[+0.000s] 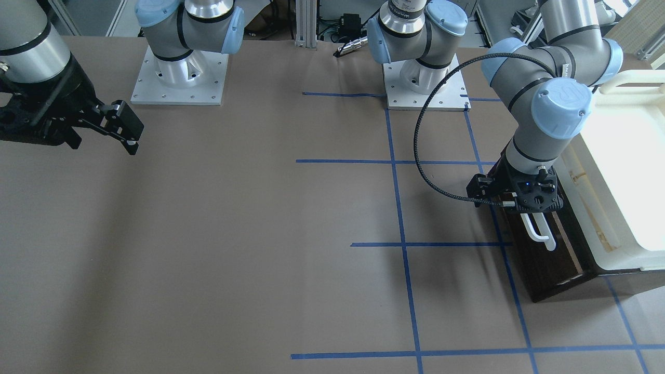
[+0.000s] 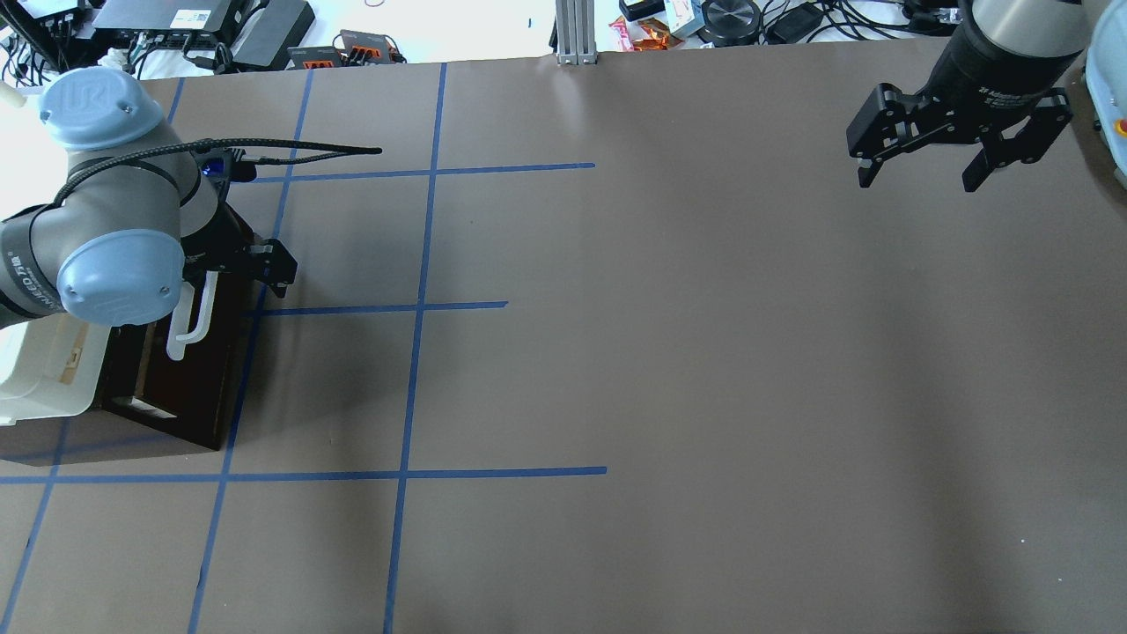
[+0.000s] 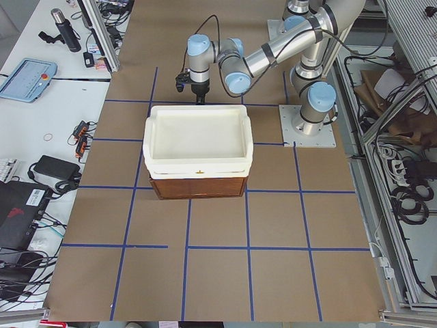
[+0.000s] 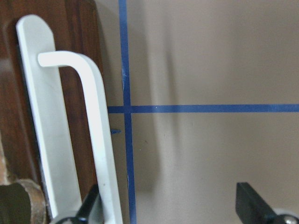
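My gripper [image 1: 515, 190] is over the front of a dark wooden box [image 1: 555, 268], which holds a white bin [image 3: 198, 164]. In the left wrist view one black finger [image 4: 91, 207] lies against the white handle [image 4: 96, 130] on the box's dark wood front, and the other finger [image 4: 252, 207] stands well apart over the floor, so the gripper is open. In the top view the handle [image 2: 201, 317] shows beneath the wrist housing, with one black finger visible to the right of the handle.
Blue tape lines grid the tan floor, which is clear left of the box in the front view. A second black gripper [image 2: 956, 137] hangs at the opposite side. Other arm bases stand at the back.
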